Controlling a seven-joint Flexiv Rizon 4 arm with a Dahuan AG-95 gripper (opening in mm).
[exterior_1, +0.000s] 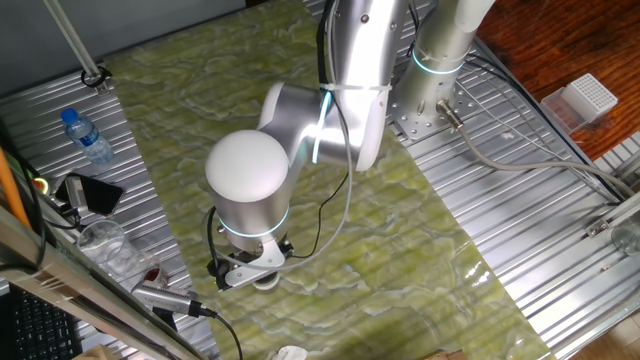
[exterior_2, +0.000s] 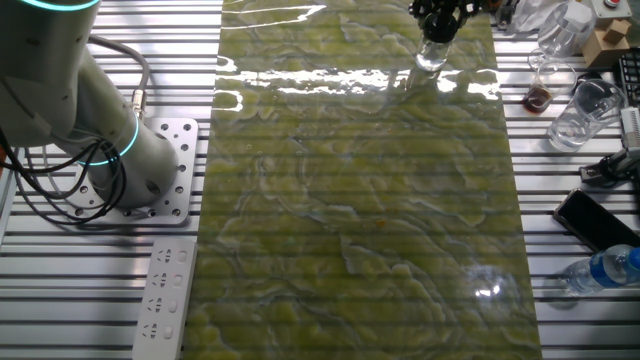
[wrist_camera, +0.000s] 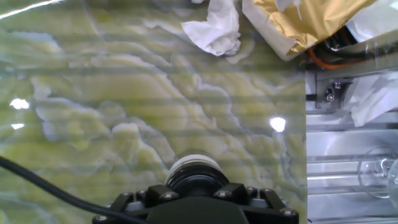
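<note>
Near the front left of the green marbled mat (exterior_1: 370, 260), my gripper (exterior_1: 252, 270) points down at a small round object (exterior_1: 266, 284). In exterior view 2 the round object shows as clear glass just below the dark gripper (exterior_2: 442, 15) at the top edge. From the wrist, the round object (wrist_camera: 196, 163) has a pale rim around a dark inside, and it sits between the two finger assemblies at the bottom of the view. The gripper's body hides the contact, so whether the fingers press on it cannot be told.
Crumpled white tissue (wrist_camera: 217, 28) and a gold packet (wrist_camera: 305, 22) lie ahead. Glassware (exterior_2: 585, 115), a phone (exterior_2: 597, 220) and a water bottle (exterior_2: 605, 270) line the mat's outer side. A power strip (exterior_2: 165, 300) lies near the base. Most of the mat is bare.
</note>
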